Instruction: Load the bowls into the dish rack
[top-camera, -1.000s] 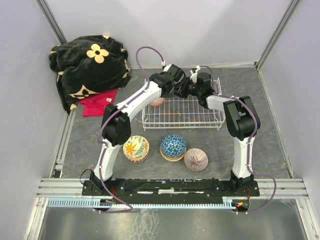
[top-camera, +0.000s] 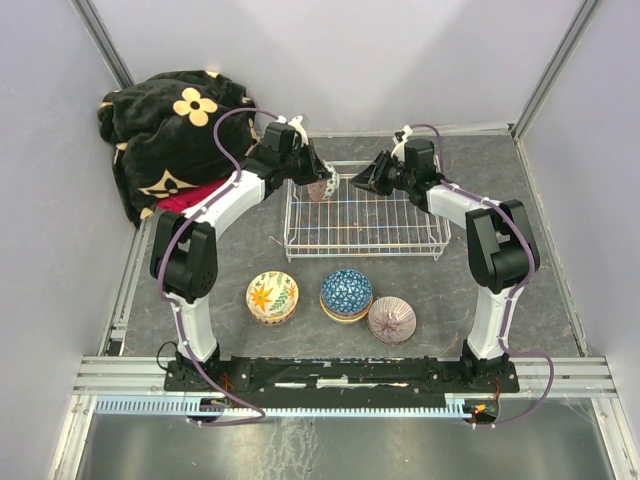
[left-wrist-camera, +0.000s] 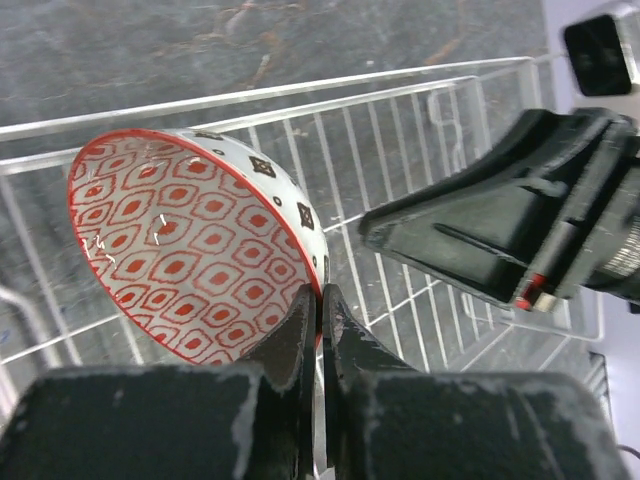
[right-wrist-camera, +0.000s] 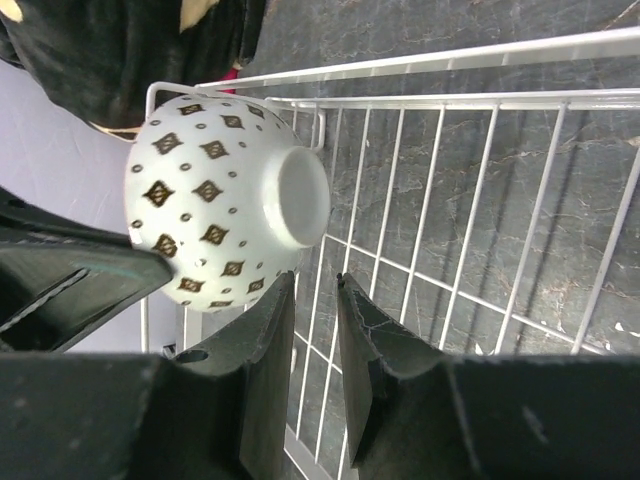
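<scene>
My left gripper is shut on the rim of a white bowl with a red pattern inside and dark diamonds outside. The bowl is tilted on its side over the left back part of the white wire dish rack; whether it touches the wires I cannot tell. In the right wrist view the bowl's outside and foot face my right gripper, which is part open, empty, and above the rack, to the right of the bowl. Before the rack stand a floral bowl, a blue bowl and a brownish striped bowl.
A dark flowered cushion and a red cloth lie at the back left, close to the left arm. Beneath the blue bowl shows a yellowish rim. Most of the rack's front and right is empty.
The left gripper has swung left, away from the right one, and the bowl with it has turned more on its side. My right gripper has shifted slightly right.
</scene>
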